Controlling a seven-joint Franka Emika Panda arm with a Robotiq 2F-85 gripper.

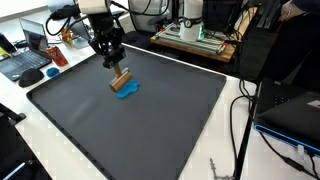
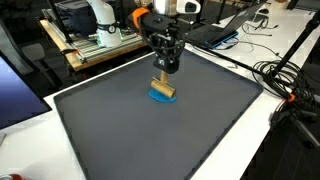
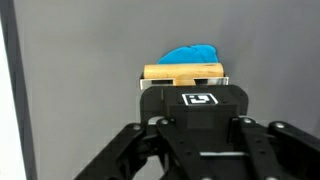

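A light wooden T-shaped tool, like a mallet (image 1: 120,80), has a cylindrical head (image 2: 163,88) and an upright stem. My gripper (image 2: 165,68) is shut on the upper part of the stem, above the head. From the wrist, the head (image 3: 183,72) lies crosswise just past the gripper, whose dark body hides the stem. A flat blue piece (image 2: 162,97) shows beneath and beside the head; in exterior view 1 this blue piece (image 1: 128,89) is to the head's right. Whether the head touches it or the board, I cannot tell.
The dark grey board (image 1: 150,130) is otherwise bare, with wide free room toward the front and right. Behind stand a laptop (image 1: 36,38) and a wooden stand (image 1: 190,42). Cables lie on the white table at the right.
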